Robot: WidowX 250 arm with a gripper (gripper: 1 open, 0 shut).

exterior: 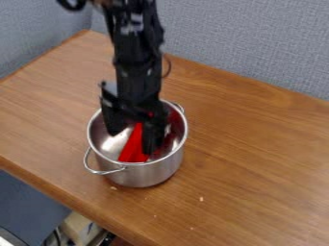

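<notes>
A steel pot (152, 169) with wire handles stands on the wooden table, left of centre. A red elongated object (133, 149) lies inside it, partly hidden. My black gripper (135, 127) reaches down from above into the pot's mouth, its fingers open and blurred, over the red object. I cannot tell whether they touch it.
The wooden table (257, 173) is clear on the right and at the back left. A grey wall runs behind it, and a dark blue-grey surface lies beyond its near left edge.
</notes>
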